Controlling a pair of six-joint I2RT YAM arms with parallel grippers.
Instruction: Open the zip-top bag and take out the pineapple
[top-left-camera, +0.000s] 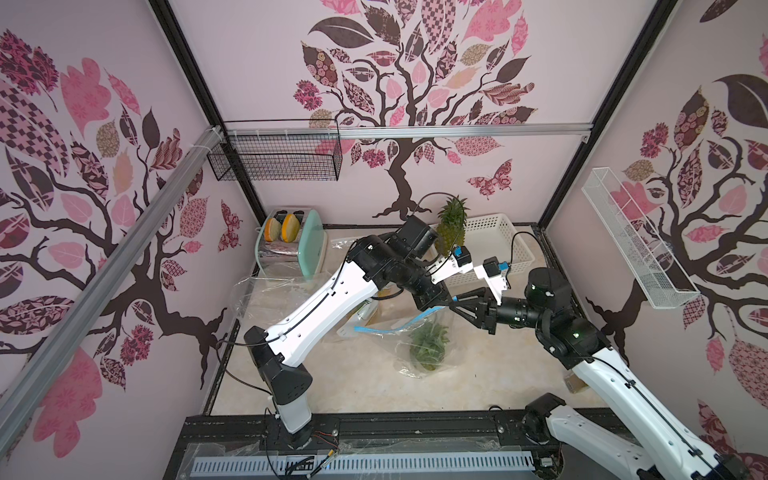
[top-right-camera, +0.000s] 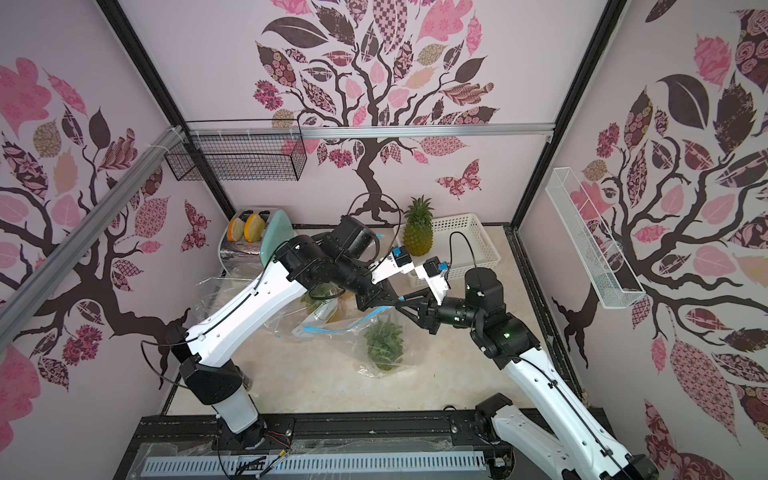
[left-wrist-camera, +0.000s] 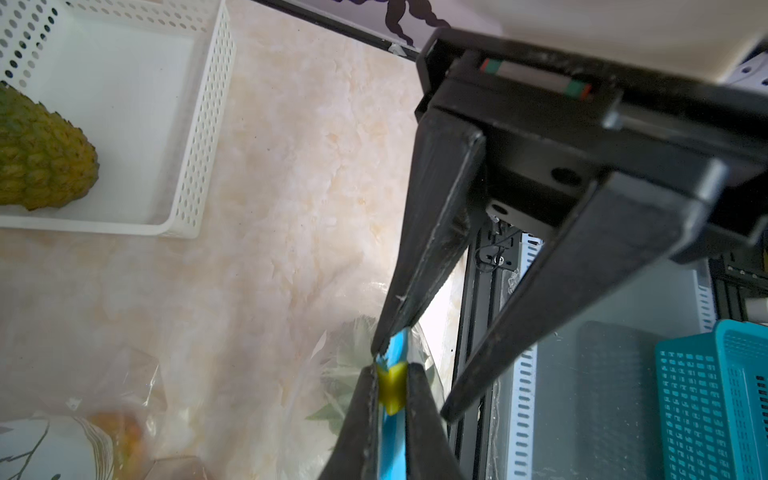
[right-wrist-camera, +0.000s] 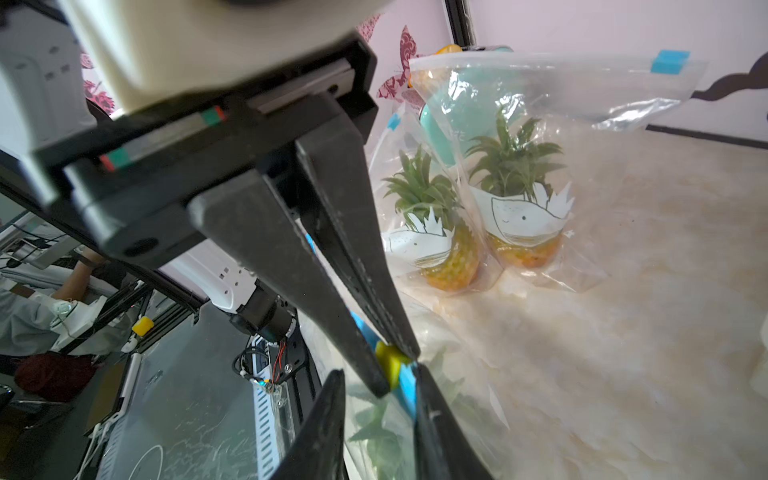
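Note:
A clear zip bag with a blue zip strip (top-left-camera: 397, 327) hangs above the table, a pineapple's leafy crown (top-left-camera: 429, 345) visible inside. At the strip's right end, my left gripper is shut on the yellow zip slider (left-wrist-camera: 392, 393). Close beside it, my right gripper stands part open; its two fingers (right-wrist-camera: 430, 400) straddle the slider area, gripping nothing that I can see. In the left wrist view, one right finger (left-wrist-camera: 436, 200) lies against the strip while the other is apart. The pineapple's body is mostly hidden.
Two more bagged pineapples (right-wrist-camera: 524, 160) stand at the left of the table. A white basket (top-right-camera: 472, 240) and a bare pineapple (top-right-camera: 418, 228) are at the back. A green rack (top-left-camera: 312, 244) sits back left. The front table is clear.

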